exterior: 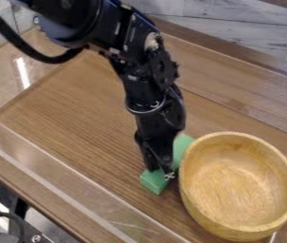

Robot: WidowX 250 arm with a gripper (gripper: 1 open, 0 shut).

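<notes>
My gripper (162,163) reaches down from the top of the view to a green flat object (157,181) on the wooden table, just left of a large tan bowl (239,187). The fingertips are at the green object and cover part of it. The fingers look close together; whether anything is between them is hard to see.
The wooden table (57,123) is clear to the left and behind. A pale wall stands at the back. The table's front edge runs along the lower left, with dark cables beyond it.
</notes>
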